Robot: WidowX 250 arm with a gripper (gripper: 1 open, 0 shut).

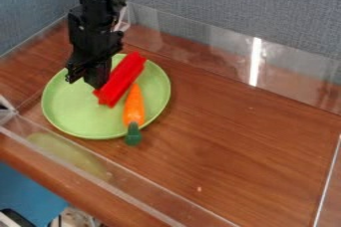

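A green plate (74,112) lies at the left of the wooden surface, holding a red elongated block (120,78) set diagonally and an orange carrot (134,104) with a green top reaching past the plate's near rim. My black gripper (83,76) is low over the plate's back left, just left of the red block. Its fingers are dark and overlapping, and I see nothing held between them; it looks shut.
Clear plastic walls edge the wooden surface at the back, left front and right. The wood right of the plate is bare. A pale yellowish shape (60,152) shows at the near left wall.
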